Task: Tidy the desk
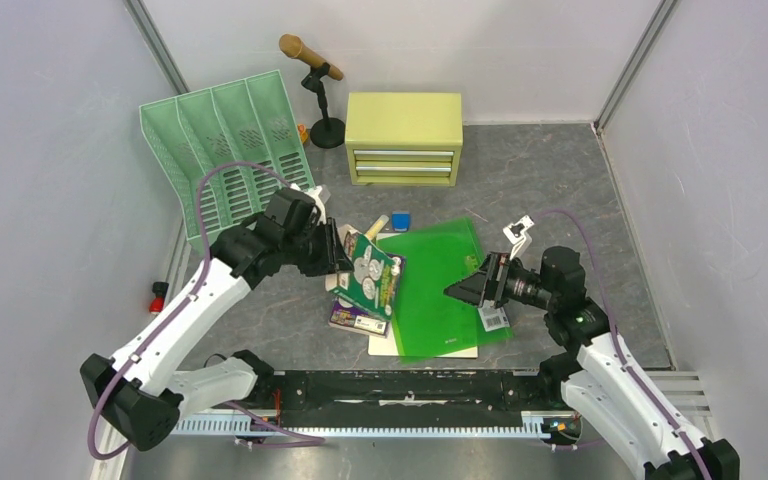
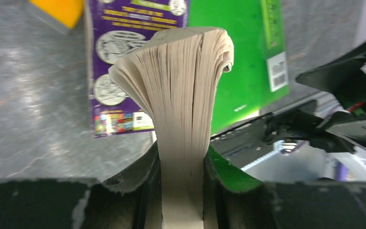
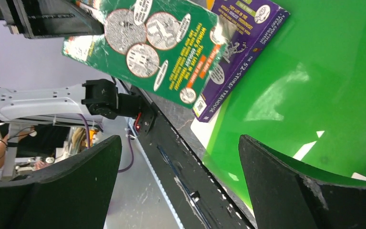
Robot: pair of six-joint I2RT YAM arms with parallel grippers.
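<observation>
A green-covered book [image 1: 365,270] hangs from my left gripper [image 1: 335,255], which is shut on it; the left wrist view shows its page edges [image 2: 176,95] clamped between the fingers. Below it a purple book [image 1: 358,318] lies partly on a green plastic folder [image 1: 430,280], with a cream sheet underneath. My right gripper [image 1: 467,287] is open and empty over the folder, apart from the held book; in the right wrist view both fingers frame bare folder and table edge.
A green divided rack [image 1: 210,140] stands back left, a yellow drawer box [image 1: 404,120] back middle, a microphone on a stand [image 1: 328,130] between them. A blue block [image 1: 400,222] and yellow item [image 1: 378,225] lie mid-desk. The back right is clear.
</observation>
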